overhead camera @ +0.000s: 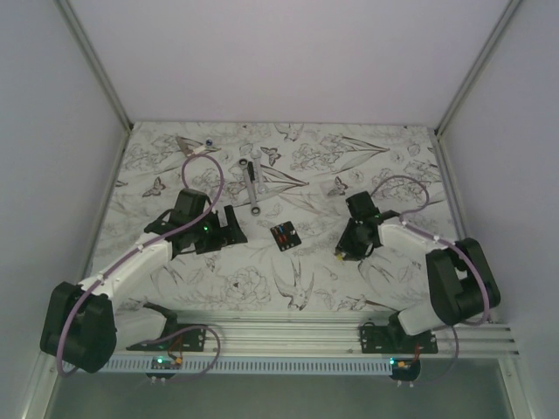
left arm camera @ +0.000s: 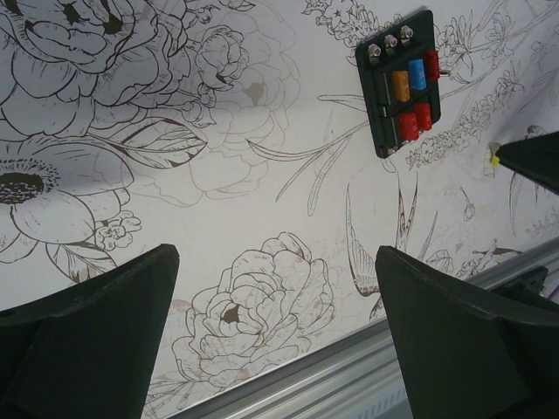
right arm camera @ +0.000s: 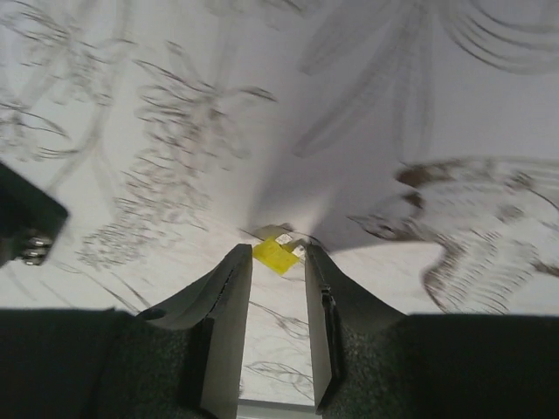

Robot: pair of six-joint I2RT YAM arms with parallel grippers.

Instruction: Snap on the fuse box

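Note:
The black fuse box (overhead camera: 286,236) with red, blue and orange fuses lies flat mid-table; in the right wrist view only its dark corner (right arm camera: 26,218) shows at left. My left gripper (overhead camera: 229,225) stands open, left of the box, nothing between its fingers. My right gripper (overhead camera: 344,253) is right of the box, its fingertips close around a small yellow piece (right arm camera: 276,255) with a pale end; whether it is gripped or the piece only sits between the tips is unclear.
Two wrenches (overhead camera: 251,186) lie behind the fuse box. Small items sit at the back left. The table front and its rail (overhead camera: 262,319) are clear between the arms.

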